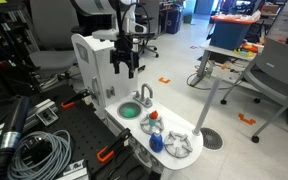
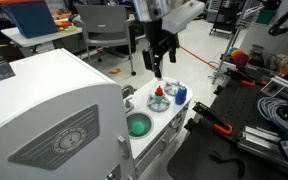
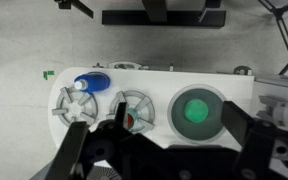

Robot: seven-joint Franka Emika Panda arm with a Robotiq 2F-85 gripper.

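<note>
My gripper (image 1: 124, 70) hangs above the white toy counter, fingers wide open and empty. In the wrist view its dark fingers (image 3: 76, 150) spread over the counter, partly covering the lower side of the burners. A green ball (image 3: 196, 110) lies in the round grey sink (image 3: 183, 125). A small red-topped item (image 1: 153, 115) sits on the burner grate nearer the sink. At the counter's edge, beside the other burner grate (image 1: 181, 146), stands a blue bottle with a white cap (image 3: 91, 82). Exterior view 2 has the gripper (image 2: 158, 63) high over the counter.
A tall white cabinet (image 2: 69, 130) stands at the sink end, close to the arm. A faucet (image 1: 145, 93) rises behind the sink. Coiled cable (image 1: 44, 155) and orange-handled clamps (image 1: 113, 150) lie on the black table alongside. Open floor extends beyond the counter.
</note>
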